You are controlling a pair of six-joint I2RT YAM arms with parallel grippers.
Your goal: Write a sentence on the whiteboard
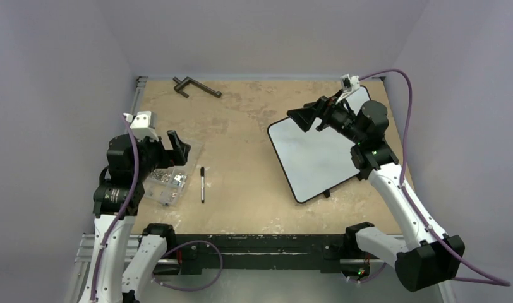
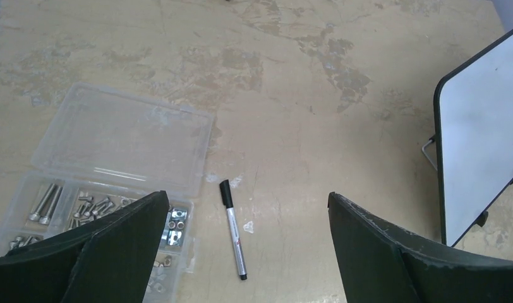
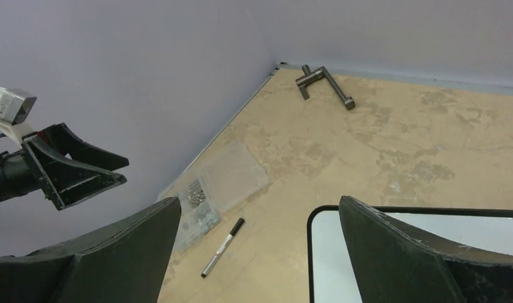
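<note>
A black-capped marker [image 1: 203,184] [image 2: 235,237] [image 3: 220,251] lies on the table between the left arm and the whiteboard [image 1: 304,164] [image 2: 478,126] [image 3: 330,252], which rests on the table at the right. My left gripper [image 1: 179,150] hangs above the parts box, left of the marker, open with nothing between its fingers. My right gripper [image 1: 307,120] is over the upper part of the whiteboard, also open and empty.
A clear box [image 1: 159,186] [image 2: 115,142] of screws and nuts, lid open, sits at the left. A dark angled metal tool [image 1: 203,86] [image 3: 335,87] lies at the back. The table's middle is otherwise clear; walls bound the sides and back.
</note>
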